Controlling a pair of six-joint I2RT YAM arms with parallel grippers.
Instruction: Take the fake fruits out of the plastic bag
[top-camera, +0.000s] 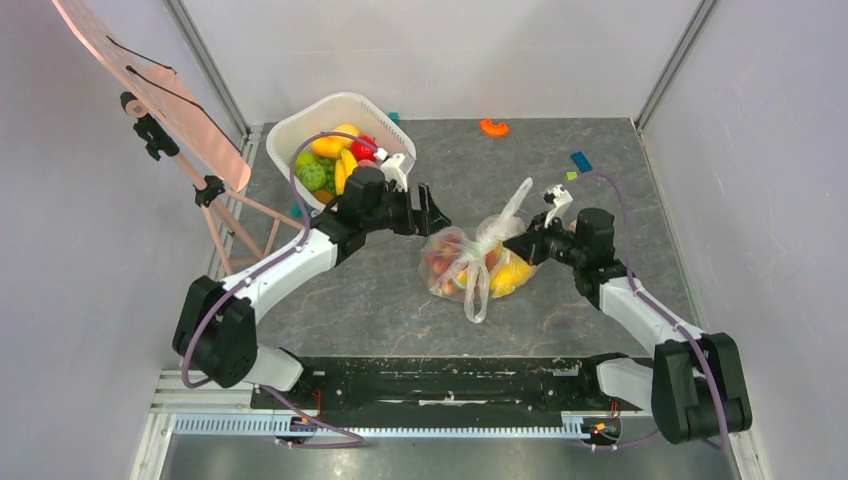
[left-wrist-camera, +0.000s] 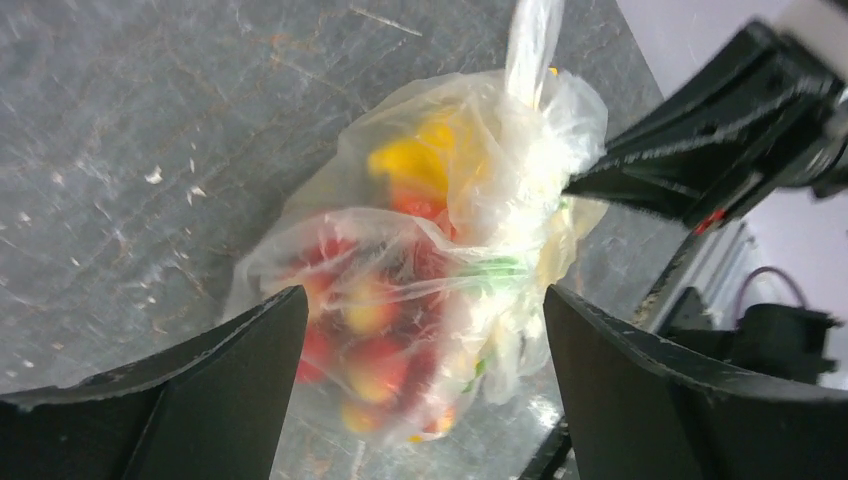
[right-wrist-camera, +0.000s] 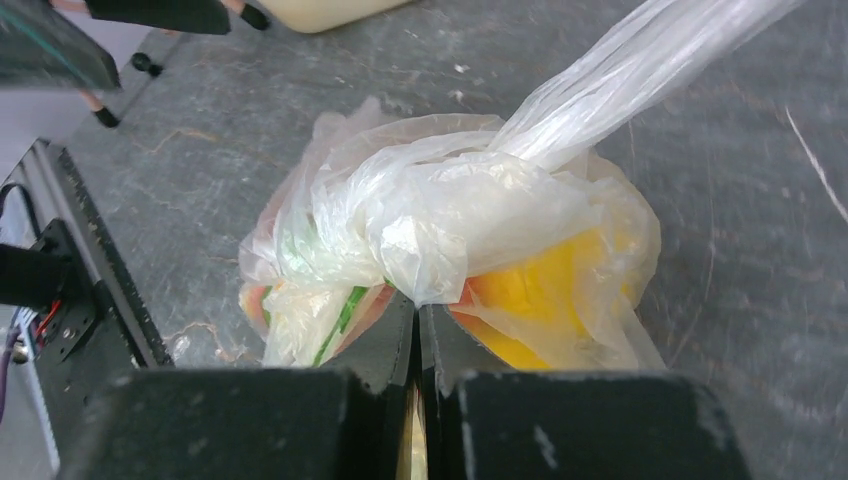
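The clear plastic bag (top-camera: 470, 275) sits in the middle of the table, knotted, its loose handles trailing up and down. Through the film show red-and-yellow fruits (left-wrist-camera: 375, 370) and a yellow fruit (right-wrist-camera: 545, 295). My right gripper is shut on a fold of the bag, close to the knot. Just left of the bag, my left gripper (top-camera: 433, 205) stands open, nothing gripped. In the left wrist view its two fingers (left-wrist-camera: 220, 380) lie spread with the bag beyond them.
At the back left, a white basket (top-camera: 285, 135) holds several fruits, partly behind my left arm. An orange curved piece (top-camera: 493, 128) lies near the back wall; a blue block (top-camera: 581, 161) and a green block (top-camera: 571, 176) rest at the right. The front table is clear.
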